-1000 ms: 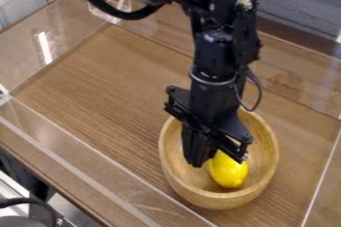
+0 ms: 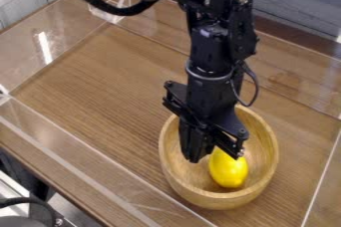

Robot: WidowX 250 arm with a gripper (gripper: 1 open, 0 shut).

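Note:
A black robot gripper hangs over a round light wooden bowl at the lower centre right, its tips low inside the rim. It looks shut, with nothing seen between its fingers. A yellow oval object lies in the bowl, just right of and below the fingertips, partly behind the gripper's right side.
The wooden table is clear to the left and around the bowl. Black cables or parts reach in at the lower left edge. A ledge runs along the back at the top right.
The gripper and arm have shifted very slightly; the bowl and yellow object look the same.

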